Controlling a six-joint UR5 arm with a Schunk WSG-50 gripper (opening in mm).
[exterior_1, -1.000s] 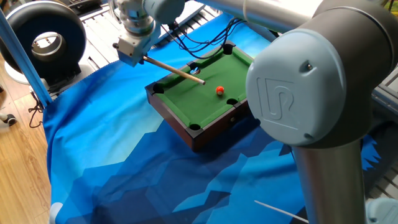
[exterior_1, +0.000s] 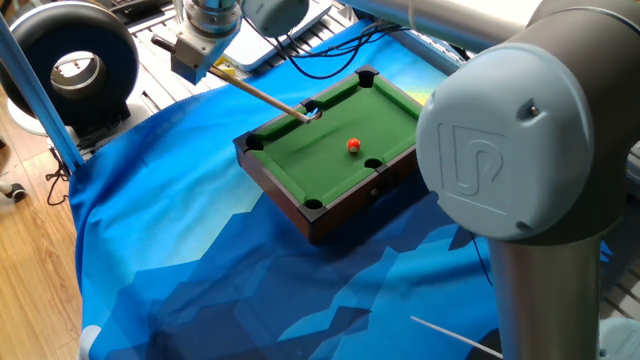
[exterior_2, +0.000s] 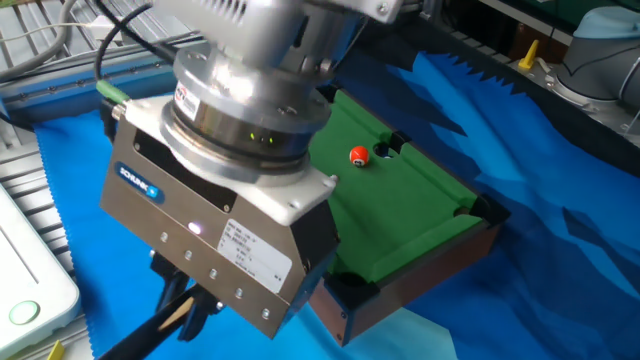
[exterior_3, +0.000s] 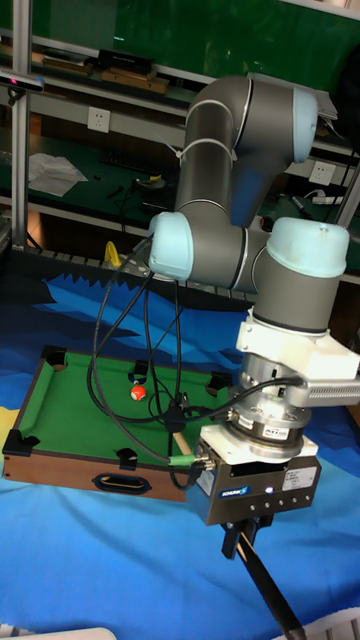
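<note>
An orange-red ball (exterior_1: 354, 146) rests on the green cloth of a small pool table (exterior_1: 300, 163), close to a middle pocket (exterior_2: 382, 150). My gripper (exterior_2: 183, 305) is shut on a cue stick, whose dark butt (exterior_2: 145, 338) sticks out behind the fingers. In exterior view 1 the light shaft of the cue (exterior_1: 265, 97) slants down to the left rail, its tip by the opposite middle pocket and apart from the ball. The gripper body covers the cue's front in exterior view 2. Fingers (exterior_3: 231, 541) also show below the gripper housing in exterior view 3.
Blue patterned cloth (exterior_1: 170, 220) surrounds the pool table, with free room in front of it. Black cables (exterior_3: 101, 373) loop beside the arm. A thin white rod (exterior_1: 450, 333) lies at the lower right, and a black ring-shaped object (exterior_1: 110, 50) stands at the left.
The gripper and cue have drawn back up and to the left in exterior view 1. The cue tip has moved from near the ball to the rail; the ball has not moved.
</note>
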